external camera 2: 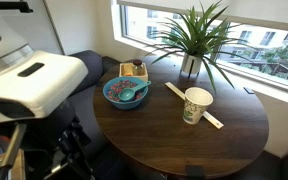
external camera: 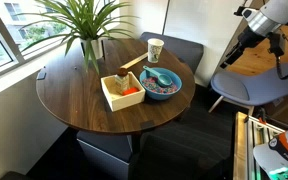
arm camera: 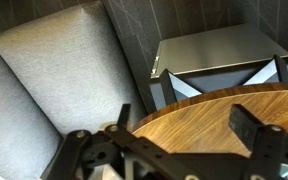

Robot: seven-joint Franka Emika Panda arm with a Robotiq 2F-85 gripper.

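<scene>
My gripper is open, with nothing between its fingers; in the wrist view it points down over the edge of the round wooden table (arm camera: 199, 122). In the first exterior view the arm (external camera: 270, 25) reaches in from the right, above the chair and clear of the tabletop. On the table stands a blue bowl (external camera: 163, 95) of small pinkish pieces, a teal spoon (external camera 2: 130, 94) lying across it. A cream box (external camera: 122, 100) beside it holds a bottle and something orange. A white paper cup (external camera 2: 196, 104) is upright, near a pale flat strip (external camera 2: 212, 119).
A potted plant (external camera: 85, 20) stands on the table by the window. Grey chairs (arm camera: 69, 70) are close to the table, and a metal plate (arm camera: 224, 48) shows below its edge. Much of the tabletop (external camera 2: 169, 150) is bare.
</scene>
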